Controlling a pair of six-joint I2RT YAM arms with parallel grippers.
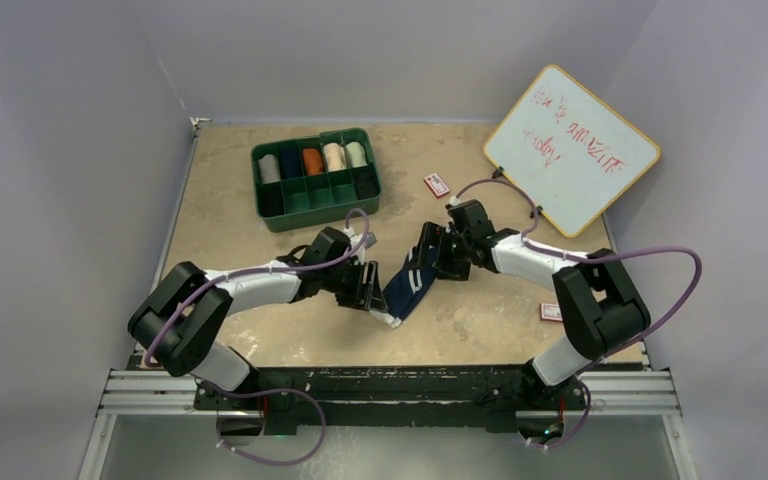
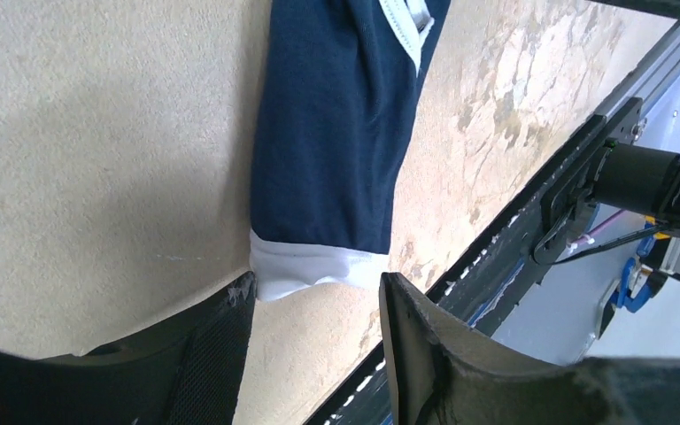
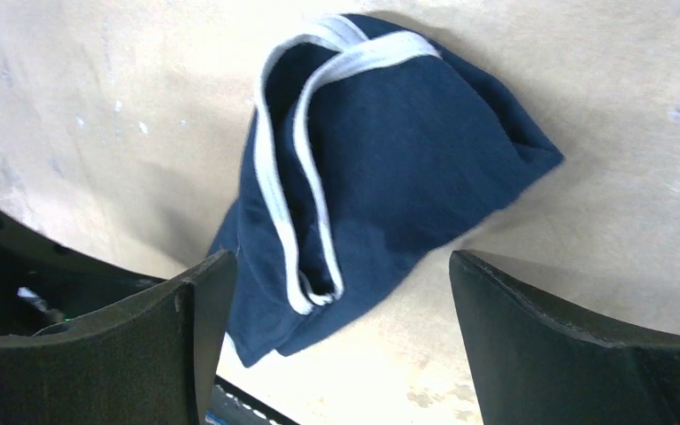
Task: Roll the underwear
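The navy underwear (image 1: 408, 291) lies folded in a slanting strip at mid-table. Its white waistband (image 2: 319, 266) forms the near-left end, and white-trimmed leg openings (image 3: 305, 177) show at the other. In the left wrist view, my left gripper is open at the waistband, one finger (image 2: 241, 305) by each of its corners. My right gripper stands open over the far-right end, with cloth visible between its spread fingers. From above, that gripper (image 1: 437, 250) partly covers the navy cloth.
A green divided box (image 1: 310, 215) with several rolled garments stands at the back left. A whiteboard (image 1: 575, 150) leans at the back right. Small red-and-white boxes (image 1: 437, 185) lie beyond the arms and at right. The table front is clear.
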